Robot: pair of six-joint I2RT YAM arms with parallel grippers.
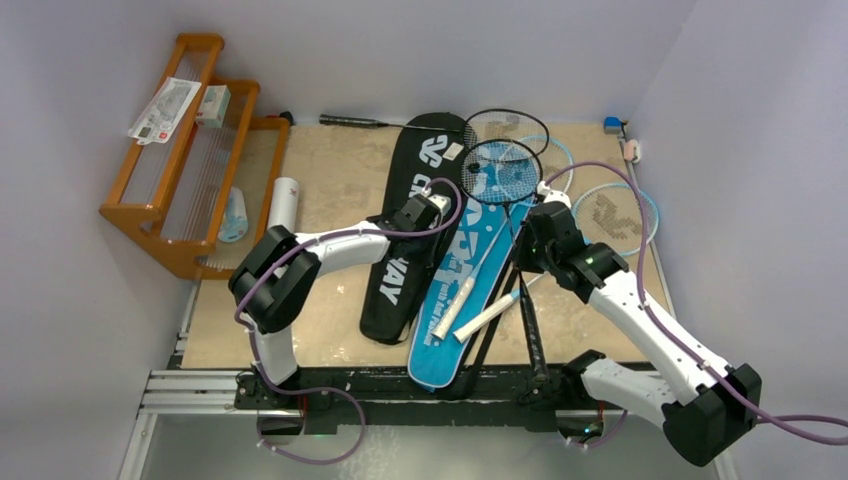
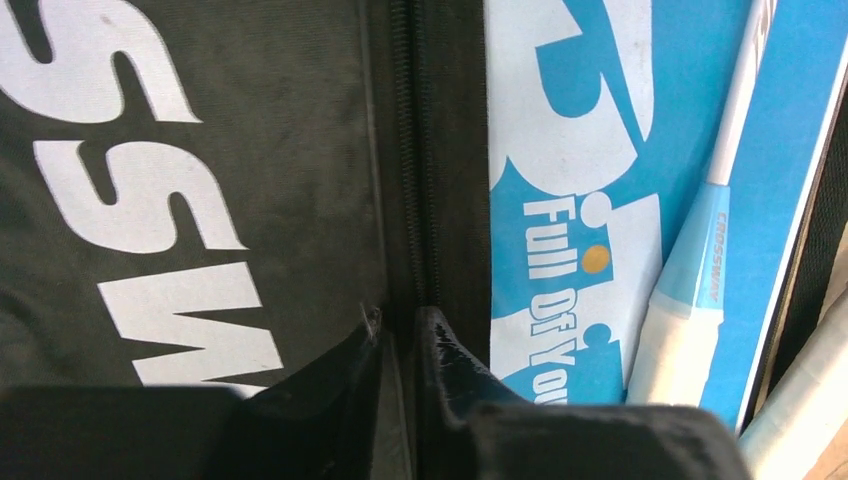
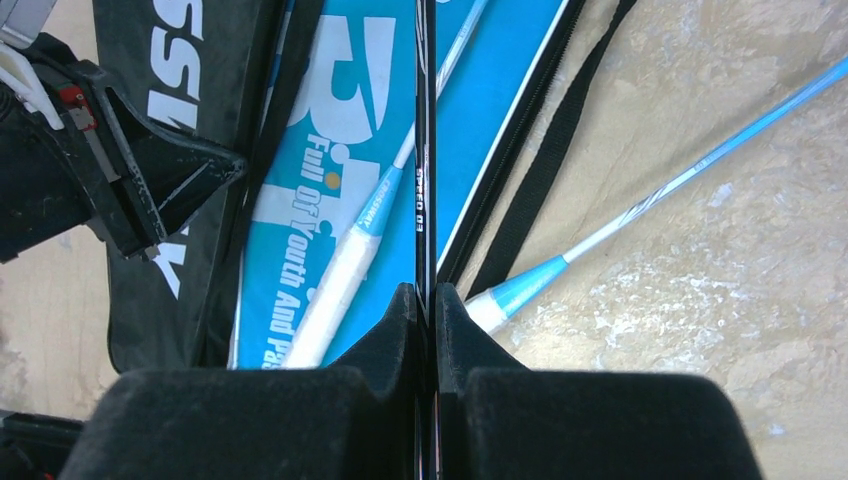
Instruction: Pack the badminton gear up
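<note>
A black racket [image 1: 531, 318] is tilted over the blue bag, its dark shaft [image 3: 426, 180] pinched in my shut right gripper. My left gripper is parted by a narrow gap over the zipped side of the black bag [image 2: 280, 190]; whether it touches the fabric is unclear. To the right of that lies the blue bag [image 1: 437, 345], with a white-handled racket [image 1: 455, 306] on top. A second white-handled racket [image 1: 488, 314] crosses its right edge. Another black racket [image 1: 350, 121] lies along the back, its head partly behind the held one.
At the left stands a wooden shelf [image 1: 150, 212] beside a white roll [image 1: 284, 204]. A light-framed racket head [image 1: 612, 215] rests on the right. Bare table [image 1: 325, 190] shows left of the black bag. Walls close in the back and right.
</note>
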